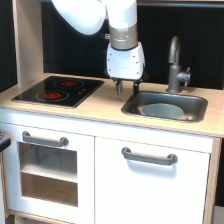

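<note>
A white robot arm with a gripper [127,86] reaches down over the wooden counter, just left of the sink [146,98]. Its fingers are dark and hang above the counter; whether anything is between them is too small to tell. A greenish plate [160,111] lies in the sink basin, to the right of the gripper.
A black two-burner hob [55,92] is on the left of the counter [100,110]. A dark tap [175,60] stands behind the sink. White cabinet doors [150,185] with grey handles are below. The counter middle is clear.
</note>
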